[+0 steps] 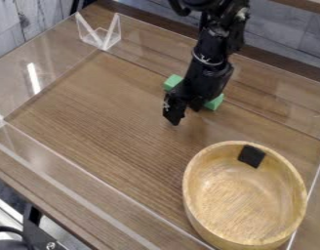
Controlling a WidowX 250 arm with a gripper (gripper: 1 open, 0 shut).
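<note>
My black gripper (183,105) hangs low over the wooden table at the upper middle, its fingers spread open around or just in front of a green object (213,102). The arm covers much of that object, so I cannot tell its exact shape or whether the fingers touch it.
A large tan bowl (241,225) with a black piece (252,155) at its rim fills the lower right. A clear plastic V-shaped item (101,31) stands at the upper left. The left and middle of the table (98,137) are clear.
</note>
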